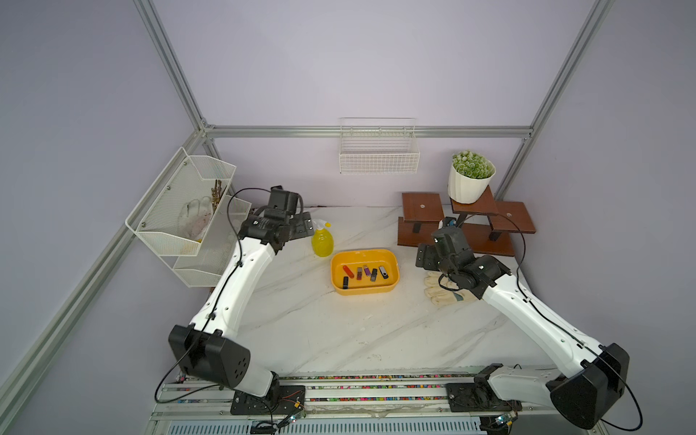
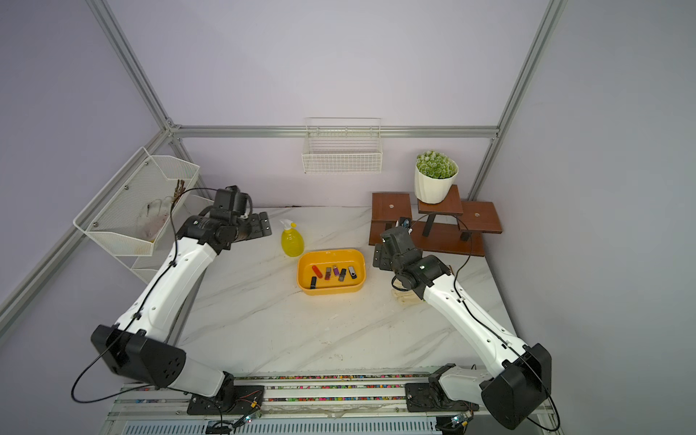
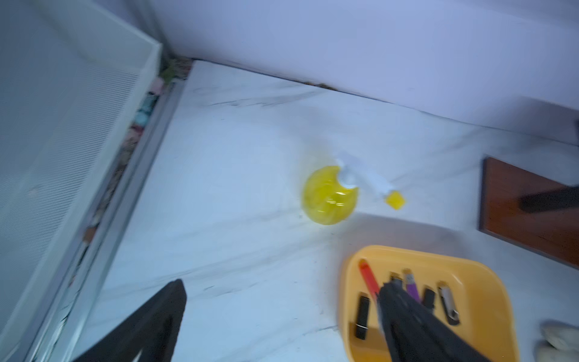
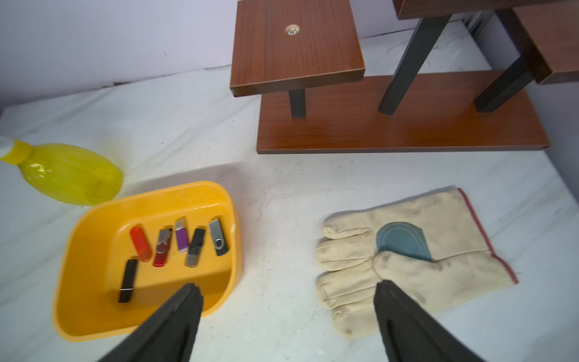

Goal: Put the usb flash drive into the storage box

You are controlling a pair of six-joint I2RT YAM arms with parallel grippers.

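Inside the yellow storage box (image 4: 175, 290) lie several flash drives, all on its floor. The black drive (image 4: 128, 280) rests at the box's left end, apart from the red drive (image 4: 141, 242) and the others. In the left wrist view the same black drive (image 3: 362, 316) shows next to the blurred finger. My left gripper is held up over the table's left side, fingers wide apart, nothing between them. Right of the box, my right gripper hangs open and empty above the table.
A yellow spray bottle (image 1: 322, 242) stands behind the box. Beige gloves (image 4: 416, 259) lie to its right. A brown tiered stand (image 4: 398, 129) with a potted plant (image 1: 471, 177) fills the back right. White mesh baskets (image 1: 181, 210) hang at left. The front table is clear.
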